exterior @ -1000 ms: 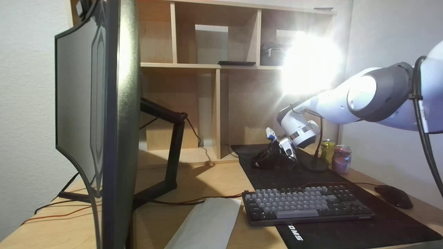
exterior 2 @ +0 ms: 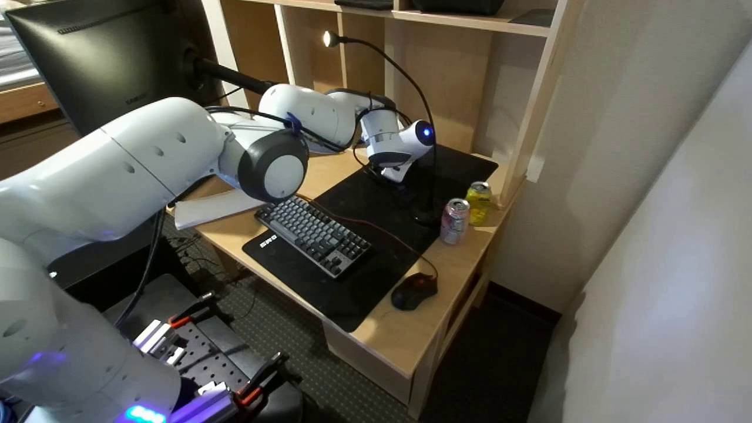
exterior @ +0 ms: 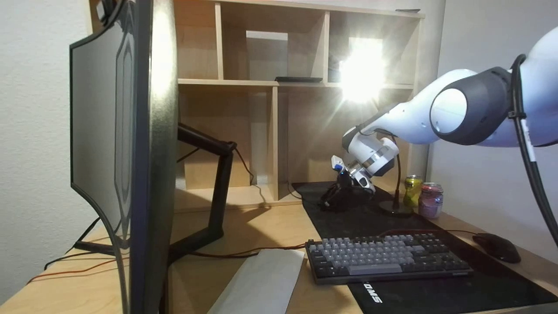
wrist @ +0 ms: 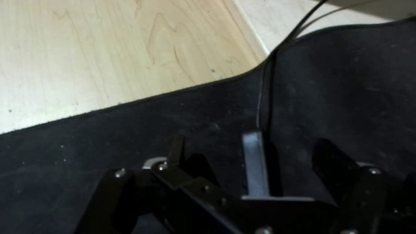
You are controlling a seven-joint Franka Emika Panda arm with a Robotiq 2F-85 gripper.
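My gripper is open low over the black desk mat (wrist: 117, 144), its dark fingers spread apart in the wrist view. Between them shows a slim grey bar (wrist: 256, 163), with a thin dark cable (wrist: 271, 89) running to it from the back. Whether any finger touches the bar I cannot tell. In exterior view 1 the gripper (exterior: 337, 196) is at the far end of the mat, dark against dark. Exterior view 2 mostly hides it behind the wrist. The gooseneck lamp (exterior 2: 423, 91) is lit, its neck close beside my wrist.
Near the lamp base (exterior 2: 425, 215) stand a pink can (exterior 2: 455, 221) and a yellow can (exterior 2: 479, 203). A keyboard (exterior: 387, 254) and mouse (exterior: 497, 247) lie toward the front. Shelving (exterior: 274, 141) rises behind the mat; a monitor (exterior: 120, 131) stands left.
In exterior view 1 the arm's forearm has risen and moved left, and the gripper has shifted slightly. The lamp's glare has moved left and shrunk.
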